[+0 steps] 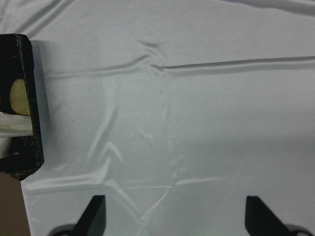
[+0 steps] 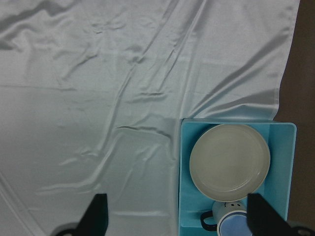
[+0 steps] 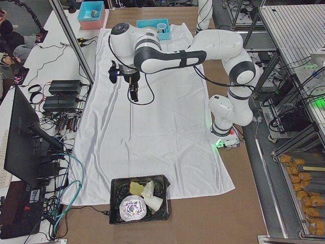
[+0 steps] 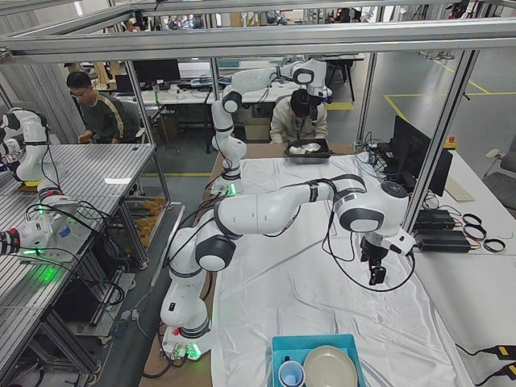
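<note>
My left gripper (image 3: 133, 91) hangs high above the white cloth (image 4: 274, 306), open, with the black bin (image 3: 114, 201) at the left edge of its wrist view. The bin holds a yellow piece (image 3: 136, 188), white items (image 3: 153, 202) and a foil-covered round item (image 3: 132, 208). My right gripper (image 4: 376, 266) is open over the cloth, with a blue tray (image 2: 285, 167) at the lower right of its wrist view. The tray holds a plate (image 2: 229, 160) and a mug (image 2: 226, 221). Only the left wrist view shows just bare cloth between the fingertips.
The middle of the cloth is clear apart from wrinkles. A monitor (image 3: 28, 142), cables and dark boxes (image 3: 63, 89) line the side table. Metal frame posts stand along the sides. People sit beyond the far end in the camera right view.
</note>
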